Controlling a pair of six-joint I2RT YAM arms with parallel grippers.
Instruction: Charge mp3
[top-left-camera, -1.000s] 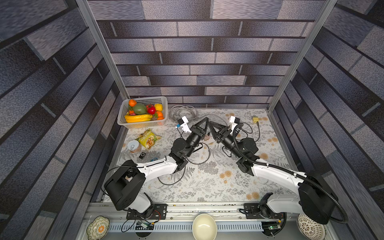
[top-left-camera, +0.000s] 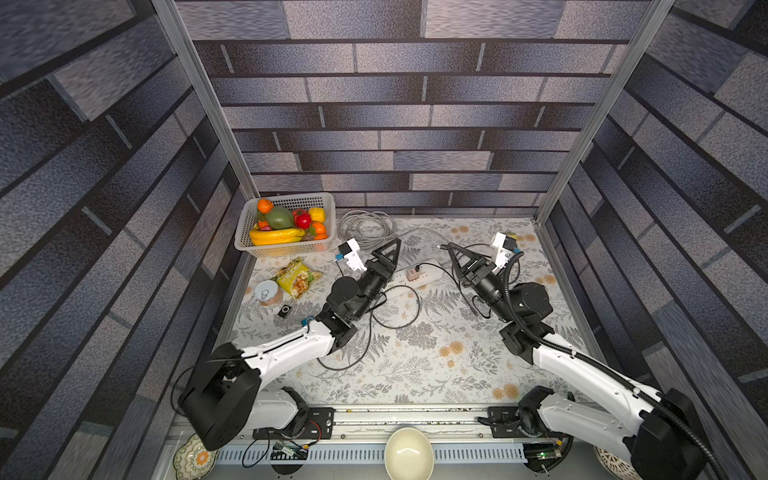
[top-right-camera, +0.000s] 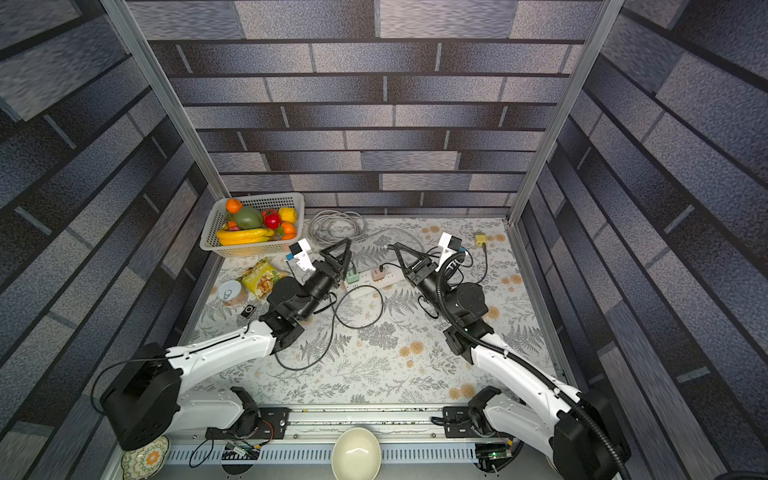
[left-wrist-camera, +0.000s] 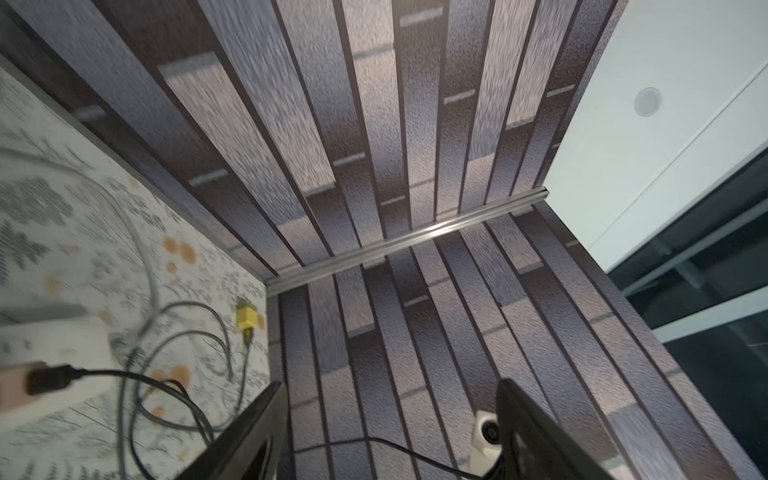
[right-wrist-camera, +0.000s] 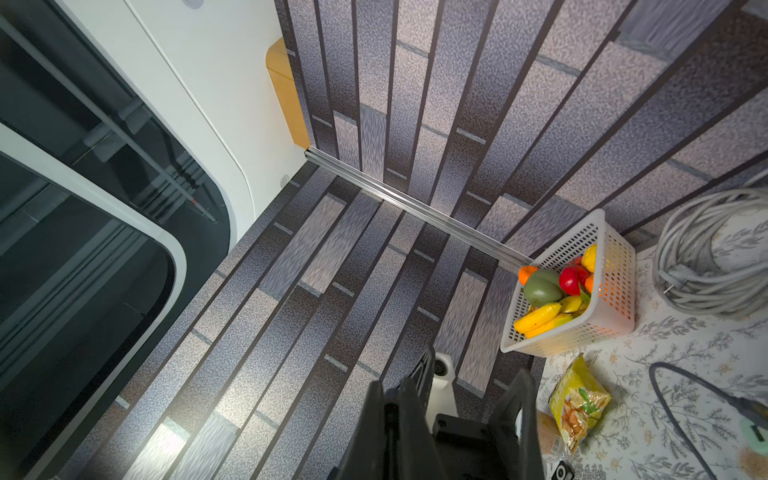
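Note:
A small black device with a round dial, likely the mp3 (top-left-camera: 285, 310), lies on the table at left, beside a can. My left gripper (top-left-camera: 392, 244) is raised over the mid-back of the table, its fingers (left-wrist-camera: 252, 440) spread with nothing between them. Facing it from the right, my right gripper (top-left-camera: 444, 247) is also up off the table and shut, with a thin black cable's plug held between its fingertips. A white power strip (top-right-camera: 392, 277) lies behind and between them, bearing a green charger (top-right-camera: 353, 277) and a pinkish charger (top-right-camera: 378, 273) with a black plug in it.
Black cable (top-left-camera: 418, 308) loops across the mid-table. A grey cable coil (top-left-camera: 366, 227) and a fruit basket (top-left-camera: 247, 248) stand at the back left, near a yellow snack bag (top-left-camera: 297, 278) and a can (top-left-camera: 267, 292). The front centre and right are mostly clear.
The grippers, which were nearly tip to tip, have drawn apart: the left one to the left, the right one to the right. The power strip between them shows more now.

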